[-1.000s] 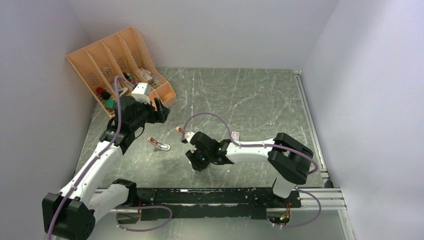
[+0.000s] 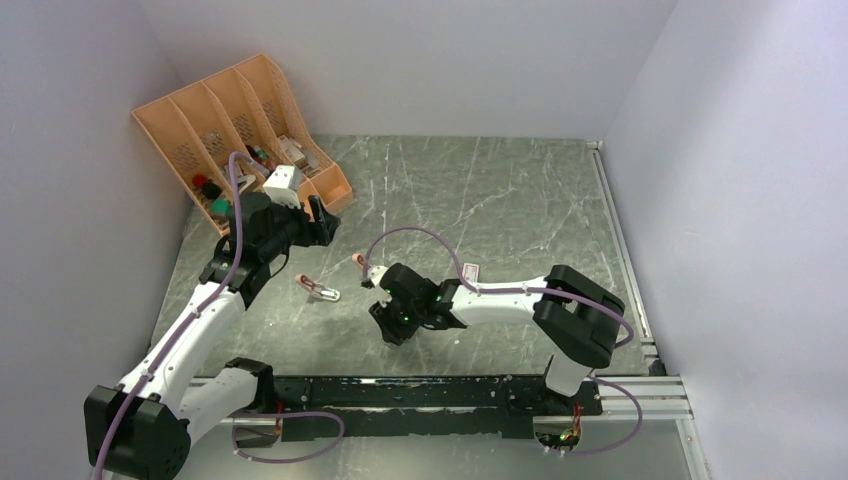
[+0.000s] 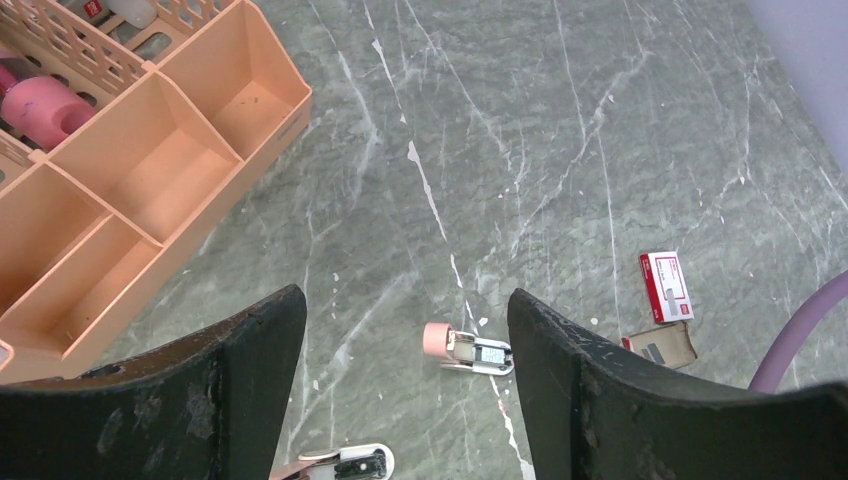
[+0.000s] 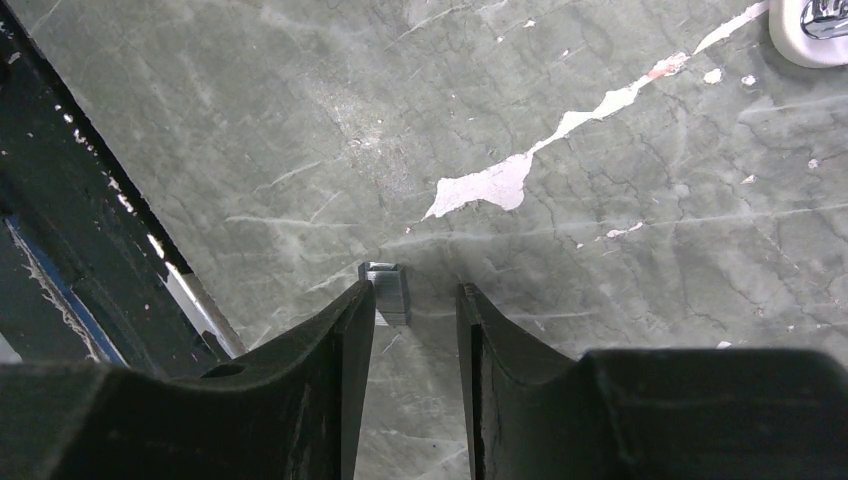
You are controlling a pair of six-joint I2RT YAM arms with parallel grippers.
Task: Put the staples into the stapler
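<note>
In the right wrist view a short silver strip of staples (image 4: 391,295) is close against the left-hand finger, partly hidden by it. A clear gap separates it from the other finger, so my right gripper is part open and not closed on it. Whether the strip touches the table is hard to tell. The stapler (image 2: 322,292), pink and white with its metal channel showing, lies on the table to the left of that gripper. High over the table at the left, my left gripper (image 2: 325,222) stands open and empty.
A second small pink-ended stapler (image 3: 478,353) sits on the table. Beyond it are a red-and-white staple box (image 3: 667,287) and a brown carton piece (image 3: 662,345). An orange organiser (image 2: 230,120) fills the back left; the back right table is bare.
My right gripper has shifted very slightly near the table, covering a pale spot that showed beside its fingers a second ago. The left arm and the staplers have not moved.
</note>
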